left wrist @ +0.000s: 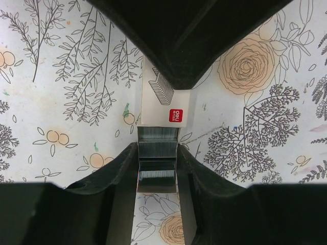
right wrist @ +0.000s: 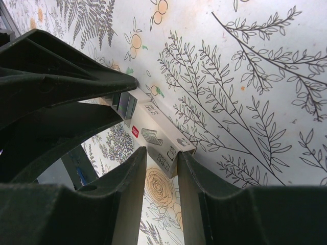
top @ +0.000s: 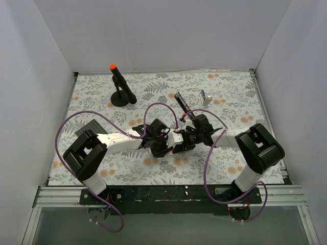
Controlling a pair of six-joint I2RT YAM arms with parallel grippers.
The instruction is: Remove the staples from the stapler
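Note:
The white box of staples lies on the floral mat, its red deli label toward its open end, where staples show. In the left wrist view my left gripper is shut on the white box's inner tray, slid part way out, where rows of staples show. My right gripper has its fingertips at the other end of the white box, close around it; whether they grip it is hard to tell. In the top view both grippers meet at the middle of the mat, mostly hiding the box of staples.
A black stand with an orange-tipped arm (top: 122,87) is at the back left, a dark long object (top: 181,102) and a small white item (top: 204,97) at the back right, a grey pad (top: 89,130) at the left. The mat's front and right areas are fairly clear.

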